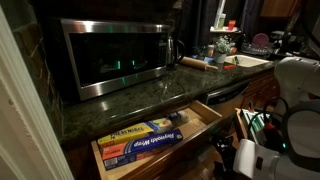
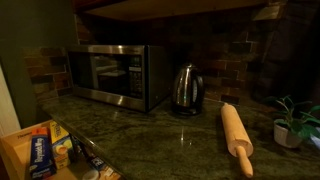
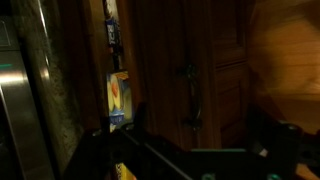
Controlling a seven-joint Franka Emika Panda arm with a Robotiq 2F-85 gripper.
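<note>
An open drawer under the counter holds a yellow Press'n Seal box and a blue Reynolds Wrap box, lying side by side. Both boxes show at the lower left of exterior view 2 as well. My gripper is open, its dark fingers spread wide and nothing between them. Below it in the wrist view are dark wooden cabinet fronts with a handle. The drawer's contents lie to the left of the fingers there. In exterior view 1 the gripper's tips are lost in shadow right of the drawer.
On the dark counter stand a microwave, a kettle, a rolling pin and a potted plant. The counter edge overhangs the drawer's back. Wooden floor shows at right in the wrist view.
</note>
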